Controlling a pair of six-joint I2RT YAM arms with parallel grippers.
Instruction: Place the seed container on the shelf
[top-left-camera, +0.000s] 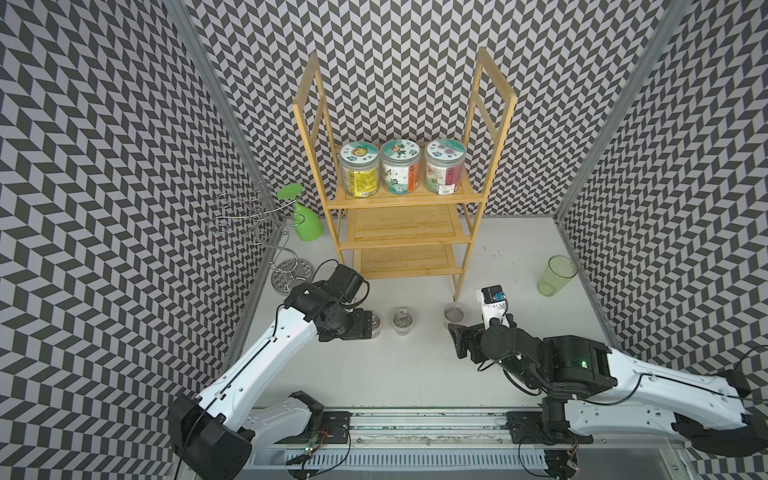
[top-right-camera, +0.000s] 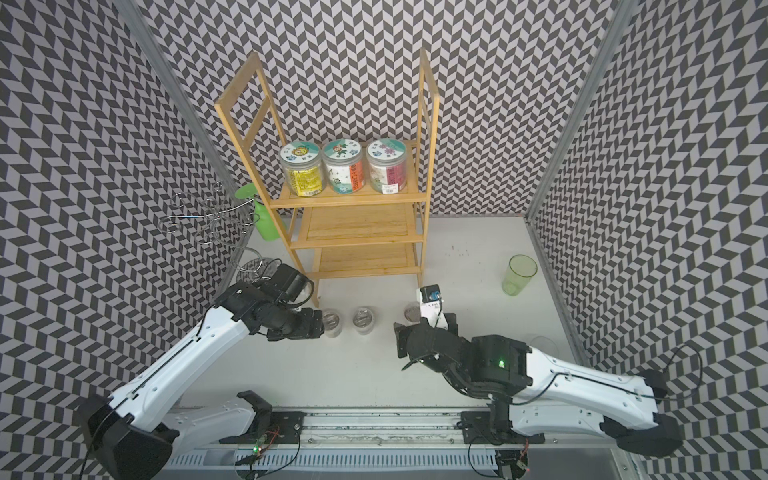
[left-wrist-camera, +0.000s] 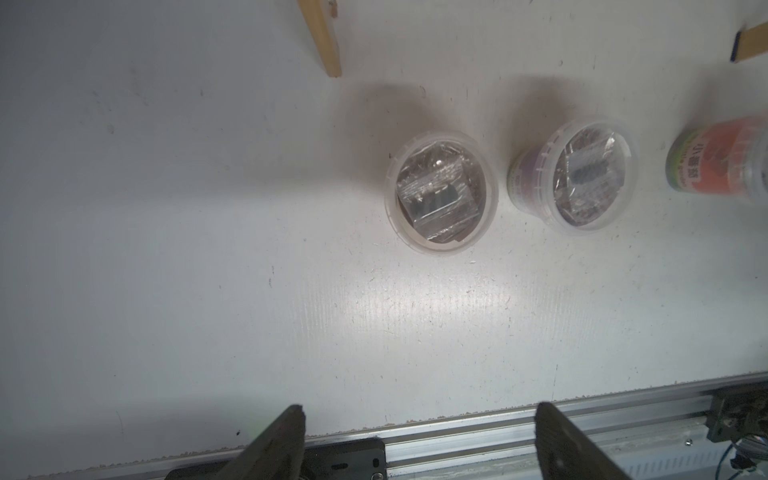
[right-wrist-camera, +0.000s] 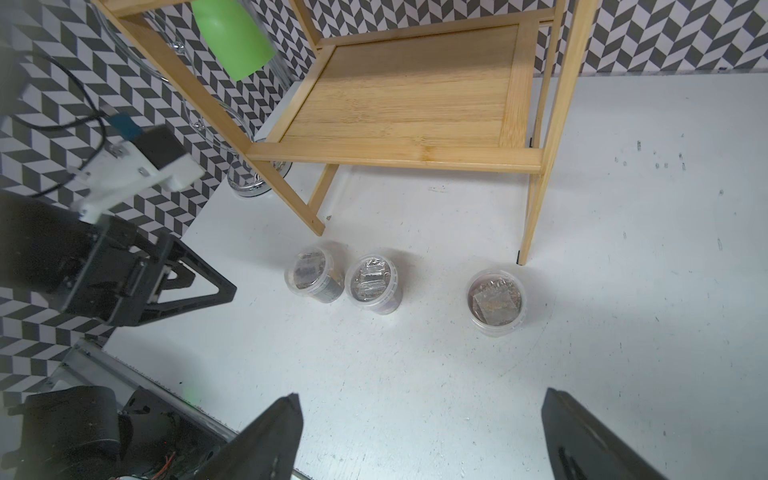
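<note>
Three small clear seed containers stand on the floor before the wooden shelf (right-wrist-camera: 416, 88): left (left-wrist-camera: 438, 200), middle (left-wrist-camera: 573, 180) and right (right-wrist-camera: 494, 304). In the left wrist view the farthest one shows an orange label. My left gripper is open above and beside the left container, holding nothing. My right gripper is open near the right container, its fingers empty. Three large labelled jars (top-left-camera: 401, 168) stand on the top shelf; the two lower shelves show bare wood.
A green wine glass (top-left-camera: 308, 225) and a wire stand (top-left-camera: 284, 276) are at the back left. A green glass (top-left-camera: 557, 274) stands at the right. The floor in front of the containers is clear.
</note>
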